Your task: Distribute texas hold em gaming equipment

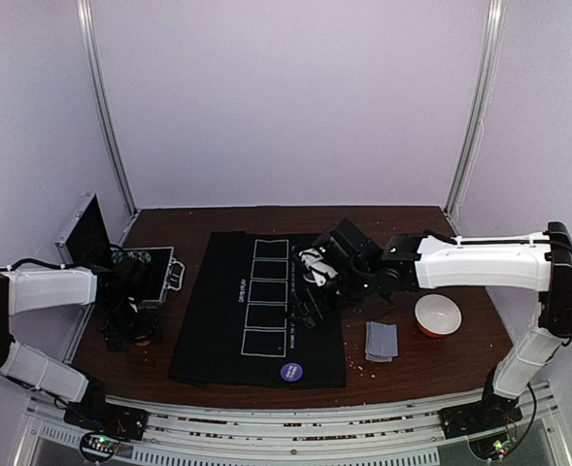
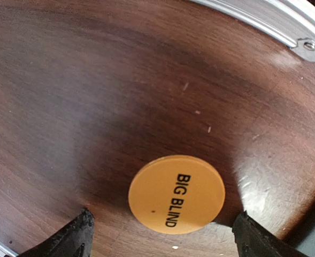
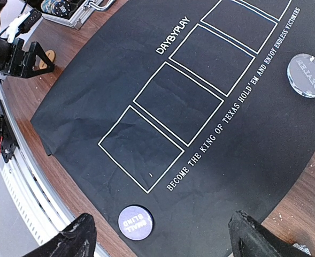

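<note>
An orange BIG BLIND button (image 2: 176,194) lies on the wood left of the black mat (image 1: 208,340). My left gripper is open around it, fingertips either side near the table, nothing held. My right gripper (image 1: 305,311) hangs open and empty over the mat's right half. In the right wrist view a purple SMALL BLIND button (image 3: 136,222) lies near the mat's front edge and a clear DEALER disc (image 3: 307,75) on its far part.
An open metal case (image 1: 86,233) stands at the back left. A stack of cards (image 1: 381,342) and a white bowl (image 1: 437,313) are on the right. The back of the table is otherwise clear.
</note>
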